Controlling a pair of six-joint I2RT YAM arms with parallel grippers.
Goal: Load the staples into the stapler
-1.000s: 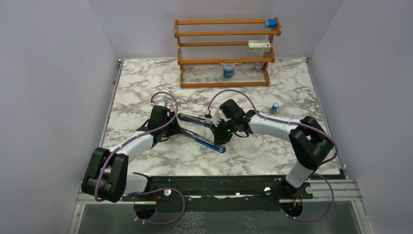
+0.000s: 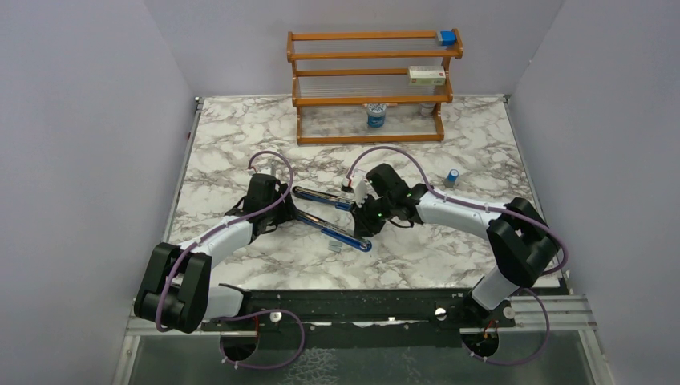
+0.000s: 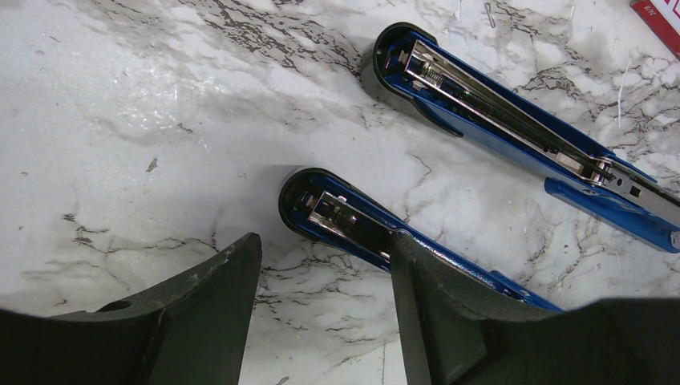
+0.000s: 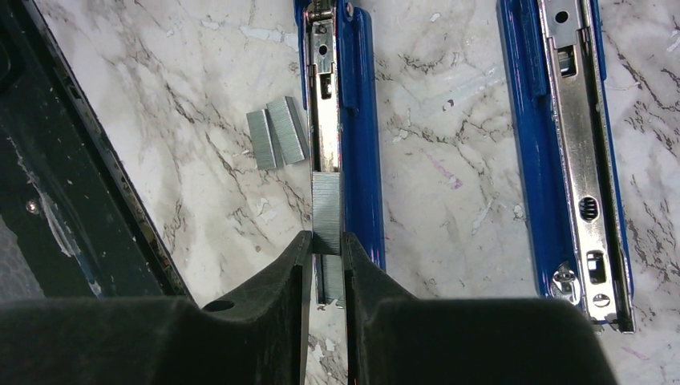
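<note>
Two blue staplers lie unfolded on the marble table: the near stapler (image 2: 346, 237) and the far stapler (image 2: 321, 196). In the right wrist view, a silver staple strip (image 4: 326, 210) is held between my right gripper's fingertips over the near stapler's metal rail, with a second strip (image 4: 331, 277) in line below it. My right gripper is closed on the first strip, its fingertips on either side of the rail where these strips meet. My left gripper is open at the near stapler's other end (image 3: 298, 210); one finger (image 3: 401, 249) overlaps the stapler body, and contact cannot be made out.
Two loose staple strips (image 4: 277, 135) lie beside the near stapler. A red-and-white box (image 3: 662, 22) sits beyond the far stapler. The wooden rack (image 2: 373, 101) stands at the back, and a small blue-topped container (image 2: 451, 177) at right.
My right arm and gripper have shifted slightly to the right over the last second. The left arm and both staplers stay in place.
</note>
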